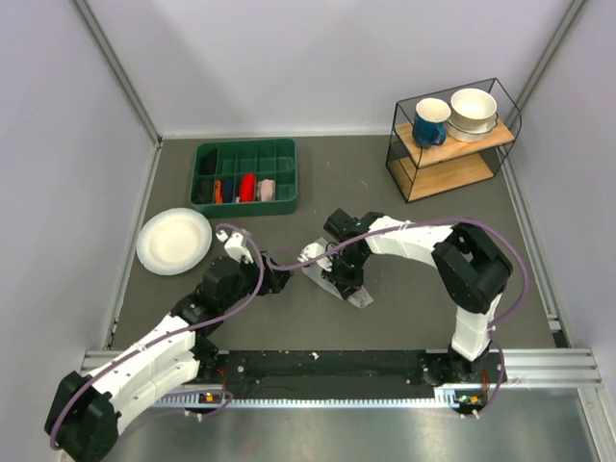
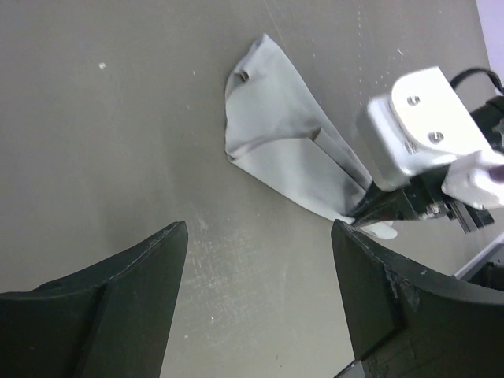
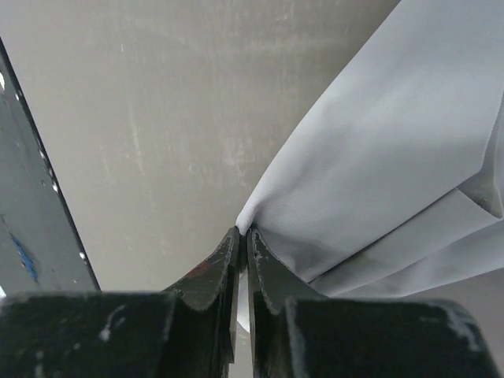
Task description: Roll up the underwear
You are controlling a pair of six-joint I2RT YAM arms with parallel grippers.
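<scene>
Light grey underwear [image 2: 291,157] lies folded flat in a long strip at the middle of the grey table, partly under my right arm in the top view. My right gripper is low at one end of it, fingertips close together on the cloth's edge; whether they grip it is hard to tell. My left gripper hangs open to the left of the cloth, nothing between its fingers.
A green divided tray [image 1: 245,154] with coloured items is at the back left, a white plate [image 1: 173,241] at the left, and a wire rack [image 1: 443,173] with mug and bowls at the back right.
</scene>
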